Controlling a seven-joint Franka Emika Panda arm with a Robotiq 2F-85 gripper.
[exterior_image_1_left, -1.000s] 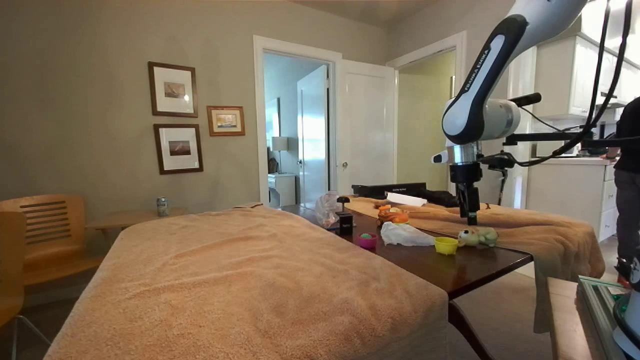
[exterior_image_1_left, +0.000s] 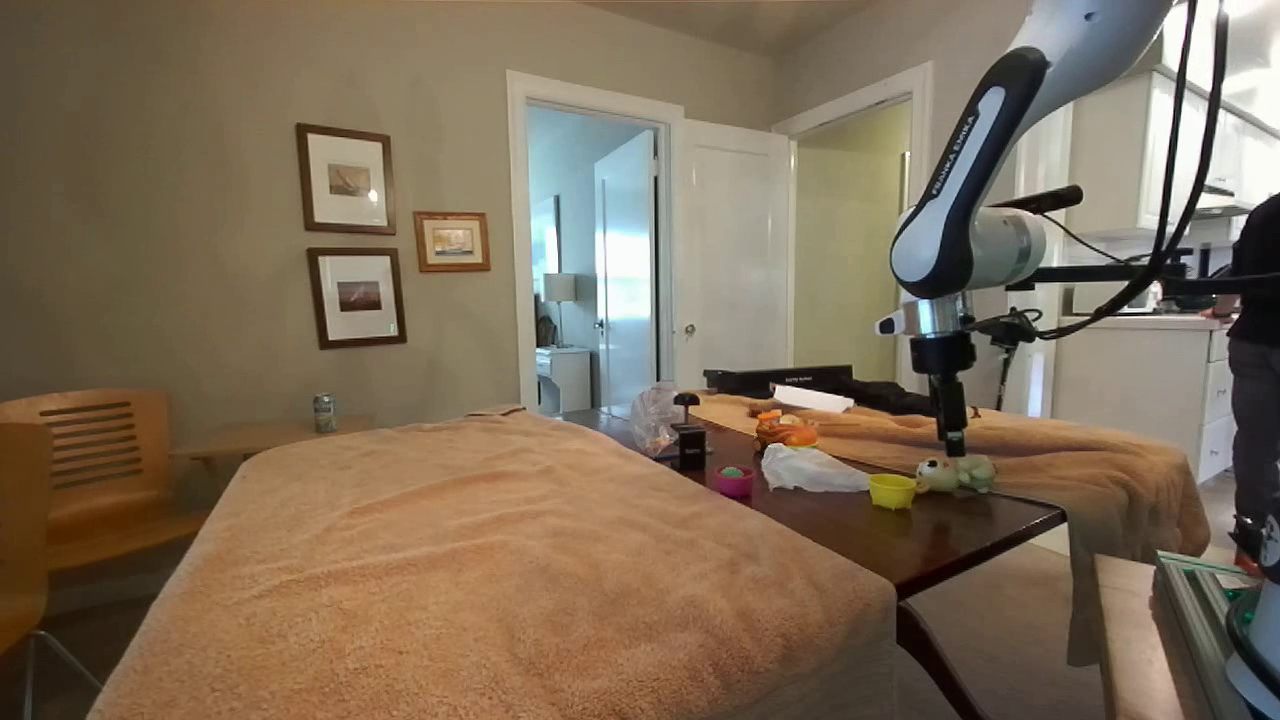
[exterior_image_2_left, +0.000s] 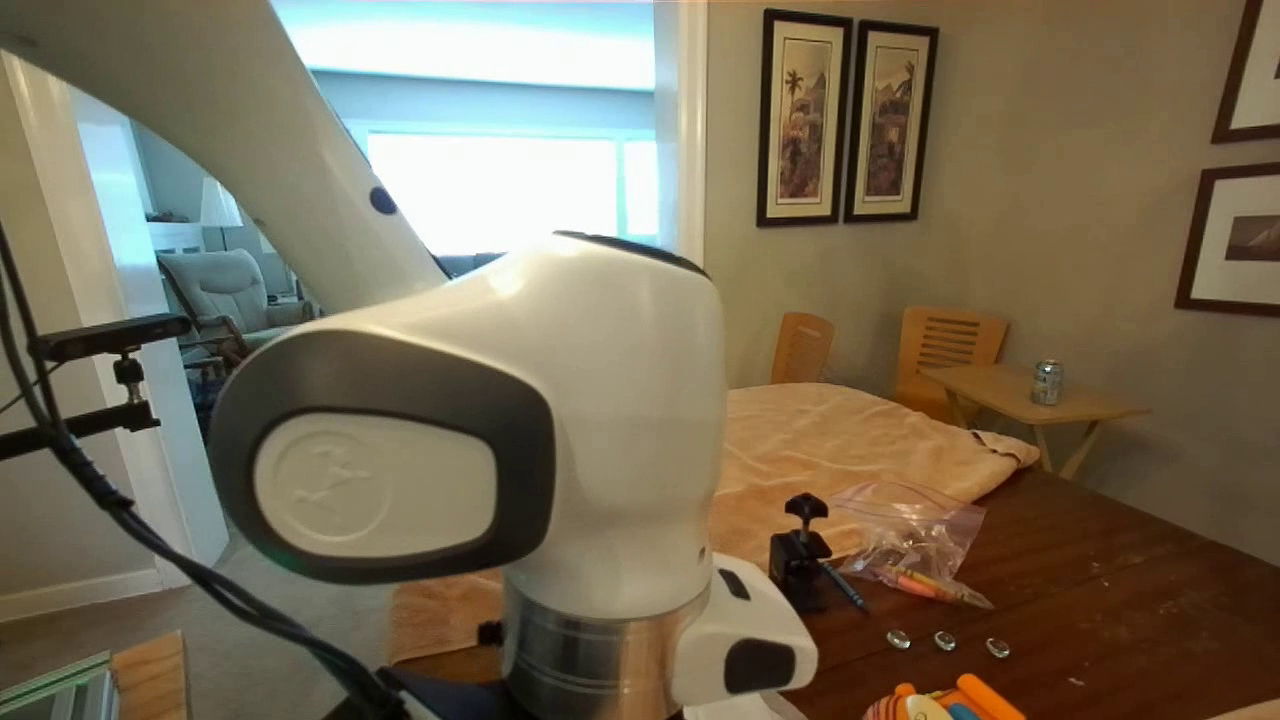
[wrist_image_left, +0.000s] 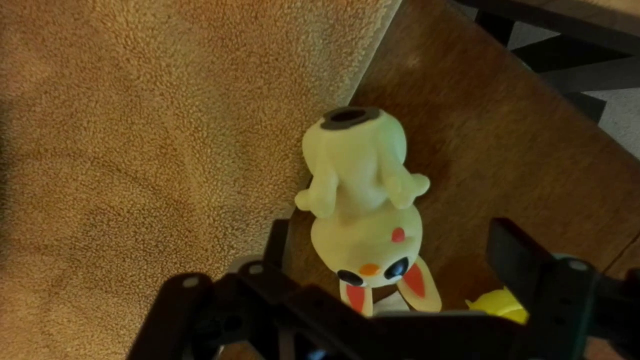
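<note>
A pale green rabbit toy (wrist_image_left: 360, 240) with red inner ears lies on its back on the dark wooden table (wrist_image_left: 462, 150), close to the tan towel's edge. In the wrist view my gripper is open, its fingers spread wide on either side of the toy's head, touching neither side as far as I can tell. From exterior view 1, the gripper (exterior_image_1_left: 953, 451) points down just above the toy (exterior_image_1_left: 956, 474). A yellow cup (exterior_image_1_left: 891, 491) stands beside the toy's head. The arm hides the toy and gripper in exterior view 2.
A white plastic bag (exterior_image_1_left: 812, 469), a pink bowl (exterior_image_1_left: 734, 482) with something green inside, an orange toy (exterior_image_1_left: 786, 428) and a black clamp (exterior_image_1_left: 690, 446) share the table. Tan towels (exterior_image_1_left: 516, 564) cover both sides. Bare wood lies toward the table's near corner.
The arm has shifted slightly right in exterior view 1, and the gripper's tips sit a little lower, nearer the rabbit toy. Objects on the table have stayed put.
</note>
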